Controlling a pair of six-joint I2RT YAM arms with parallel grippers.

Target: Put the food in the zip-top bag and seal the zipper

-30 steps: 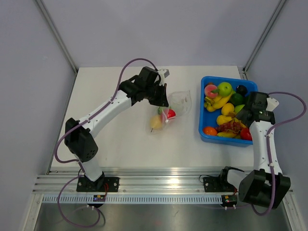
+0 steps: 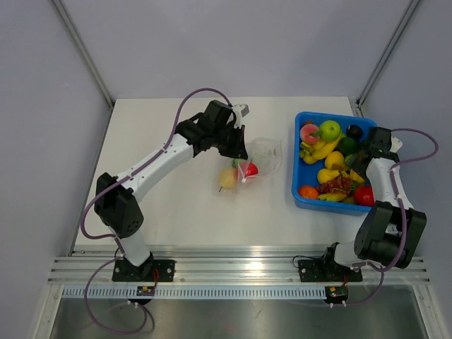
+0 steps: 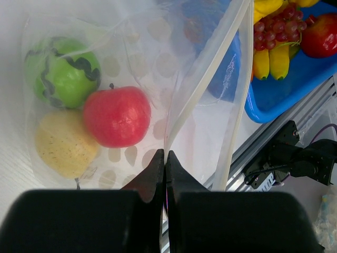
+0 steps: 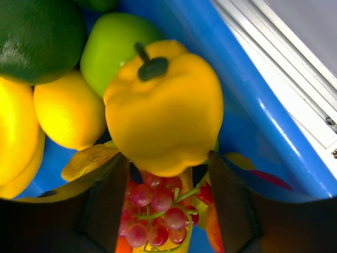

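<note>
A clear zip top bag (image 3: 117, 68) lies on the table with its mouth spread open. Inside it are a red apple (image 3: 117, 117), a green round fruit or vegetable (image 3: 71, 79) and a pale yellow fruit (image 3: 64, 142). My left gripper is shut on the bag's rim, a thin edge of film running between its fingertips. At the right, over the blue bin (image 2: 299, 169), hangs my right gripper, fingers apart. Its tips reach the near edge of a yellow bell pepper (image 4: 167, 113); whether they touch it cannot be told.
Around the pepper in the bin lie red grapes (image 4: 158, 211), a lemon (image 4: 69, 109), a green avocado (image 4: 37, 39) and several other fruits. The bin's wall (image 4: 253, 100) runs close to the pepper. Bare table (image 2: 275, 219) lies between bag and bin.
My right arm has moved toward the back, down and slightly right, over the bin's right side. The left gripper has stayed almost still, and the bag has shifted only slightly.
</note>
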